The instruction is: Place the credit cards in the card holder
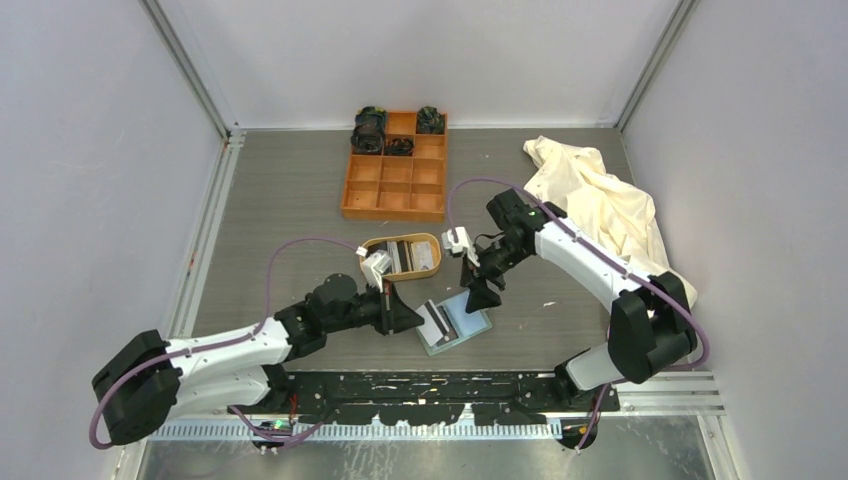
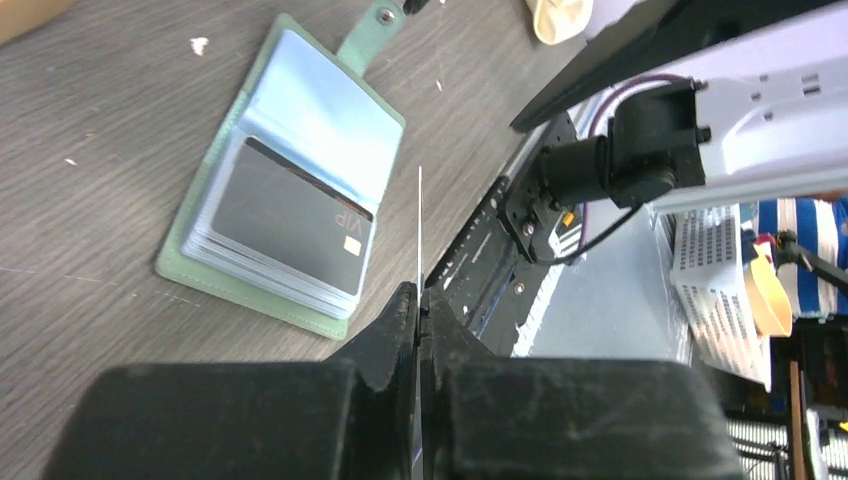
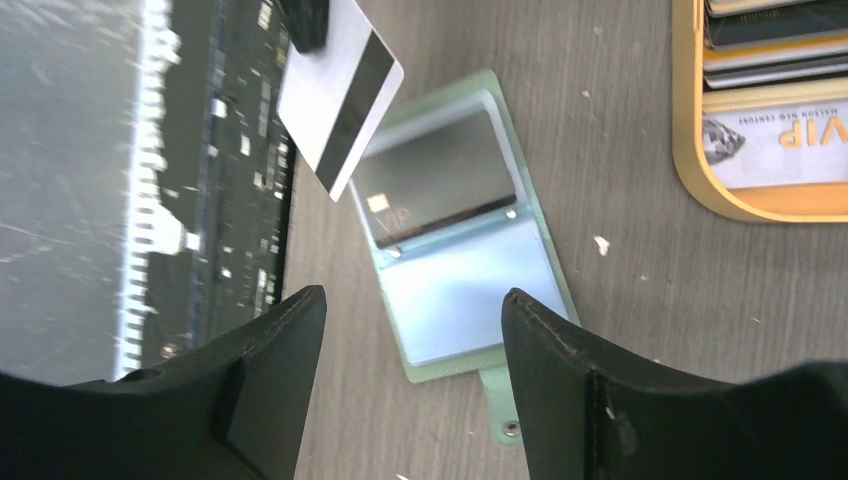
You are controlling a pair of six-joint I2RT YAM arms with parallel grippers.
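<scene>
A white card with a black stripe (image 3: pixel 340 95) is pinched by its end in my left gripper, which is shut on it. Edge-on, that card (image 2: pixel 420 220) shows as a thin line standing up from the left fingertips. The green card holder (image 2: pixel 170 262) lies open on the table, a dark VIP card (image 2: pixel 290 215) in one half and a bare pale pocket in the other. From above, the held card (image 1: pixel 433 322) overlaps the holder's left part. My right gripper is open over the holder's pale half, nothing between its fingers.
An orange-rimmed box (image 3: pixel 688 150) of cards stands just behind the holder. Farther back is an orange compartment tray (image 1: pixel 395 214) with dark bundles. Cream cloth (image 1: pixel 600 195) covers the right rear. Bare table (image 1: pixel 290 200) lies to the left.
</scene>
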